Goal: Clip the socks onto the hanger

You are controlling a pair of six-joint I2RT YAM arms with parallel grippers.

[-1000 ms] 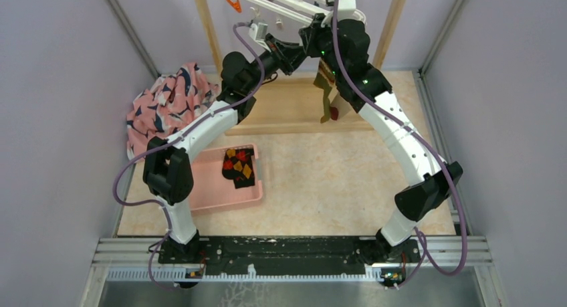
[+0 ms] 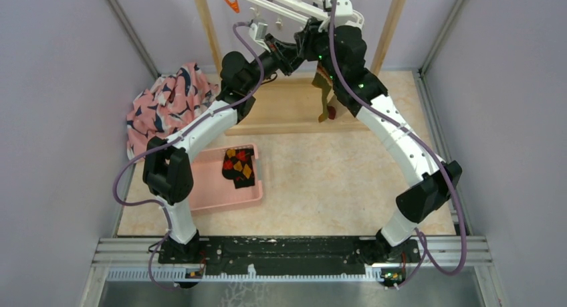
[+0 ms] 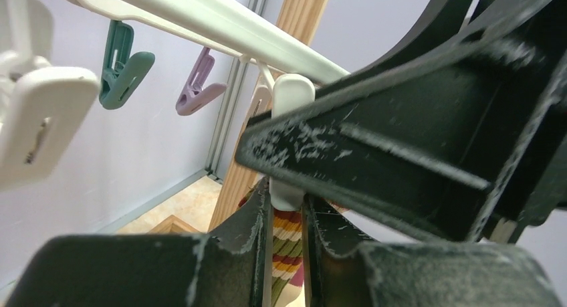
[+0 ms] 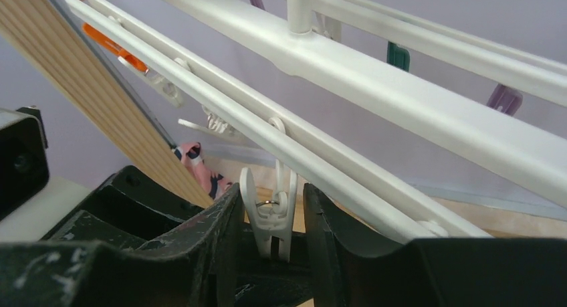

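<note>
A striped sock (image 2: pixel 322 93) hangs below the white hanger (image 2: pixel 281 9) in the top view. My left gripper is shut on a white clip (image 3: pixel 291 99), with the sock behind it. My right gripper stands open around that white clip from the side; its black fingers cross the clip in the left wrist view. A dark argyle sock (image 2: pixel 238 166) lies in the pink bin (image 2: pixel 207 200).
Other clips hang along the hanger, among them green (image 3: pixel 120 73), purple (image 3: pixel 197 86) and orange (image 2: pixel 232 3). Patterned pink cloth (image 2: pixel 160 106) lies at the left. The table's front middle is clear.
The right arm has shifted very slightly at the hanger, and the hanging sock has swayed a little. The left arm looks unchanged.
</note>
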